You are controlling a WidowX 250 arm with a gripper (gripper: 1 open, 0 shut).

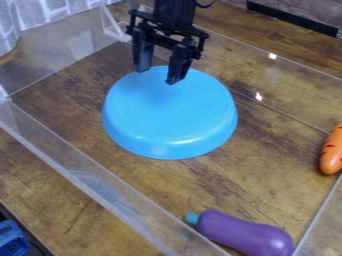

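Observation:
A black gripper (158, 62) hangs at the top centre, its two fingers spread apart with nothing visible between them, over the back rim of a large blue upturned dish or disc (170, 115) on the wooden floor of a clear-walled tray. A purple toy eggplant (243, 234) lies at the bottom right. An orange toy carrot (330, 149) lies at the right edge.
Clear plastic walls (94, 172) bound the wooden surface (60, 90). A blue object (11, 241) sits outside at the bottom left. Bare wood lies right of and below the blue disc.

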